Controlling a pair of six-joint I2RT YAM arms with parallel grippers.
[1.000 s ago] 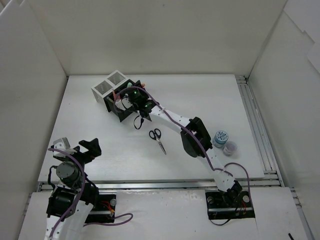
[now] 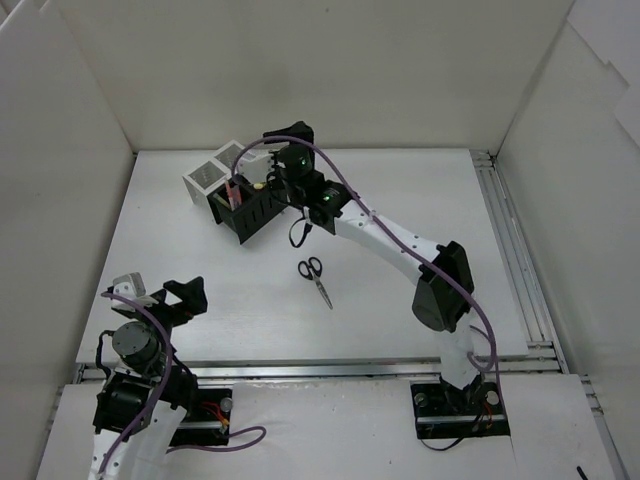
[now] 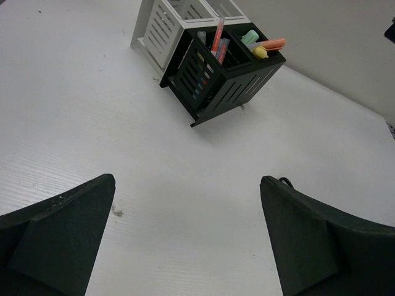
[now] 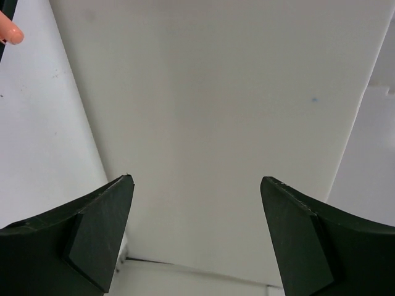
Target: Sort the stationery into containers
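A black organizer (image 3: 237, 92) holding pens and markers (image 3: 268, 46) stands at the back left, joined to a white one (image 3: 157, 37). Scissors (image 2: 313, 280) lie mid-table. My left gripper (image 2: 175, 298) is open and empty at the front left, its fingers wide in its own view. My right gripper (image 2: 285, 140) is raised above the organizer's back side. In the right wrist view its fingers stand apart with nothing between, and an orange marker end (image 4: 12, 34) shows at the upper left edge.
The right arm (image 2: 420, 270) spans the right half of the table. White walls (image 2: 300, 70) surround it. The front middle and left of the table (image 2: 230, 320) are mostly clear.
My right gripper is higher and farther toward the back than before; its arm now covers the two small round containers seen earlier at the right. The left arm is still.
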